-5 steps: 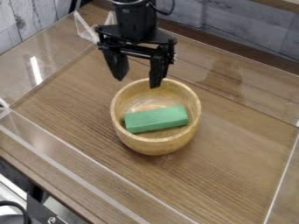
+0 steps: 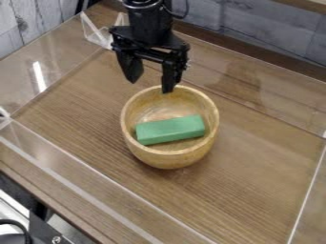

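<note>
A round wooden bowl [image 2: 135, 114] sits at the middle of the table, holding a bright green rectangular block [image 2: 170, 131] lying at an angle on its floor. Above the bowl's back side hangs my black gripper [image 2: 151, 78], its two fingers spread open with nothing seen between them. The fingertips are above and apart from the block.
The wooden table [image 2: 258, 181] is clear to the left, right and front of the bowl. At the upper left, a light clear object lies near the table's edge, too indistinct to name. A dark cable shows at the bottom left corner.
My gripper has shifted slightly over the back of the bowl, its fingertips now a little higher in the view than about a second ago. The bowl and block look unmoved.
</note>
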